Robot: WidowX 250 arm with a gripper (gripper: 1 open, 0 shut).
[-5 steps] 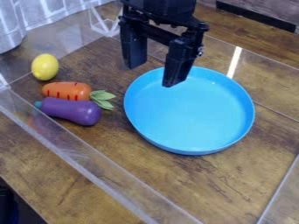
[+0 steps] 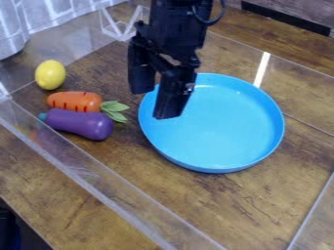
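The black gripper (image 2: 158, 93) hangs open at the top middle, its fingers pointing down over the left edge of a round blue plate (image 2: 222, 137), with nothing seen between them. To its left lie a purple eggplant (image 2: 78, 123), an orange carrot (image 2: 74, 101) with green leaves and a yellow egg-shaped toy (image 2: 51, 74).
Wooden table (image 2: 196, 205) with bare room at the front and right. A clear plastic edge runs diagonally across the lower left. A grey-and-white patterned cloth hangs at the top left corner, and a clear plastic piece sits behind the gripper.
The gripper has moved left and a little down, and has turned, from above the plate toward the carrot side. The toys and plate have not moved.
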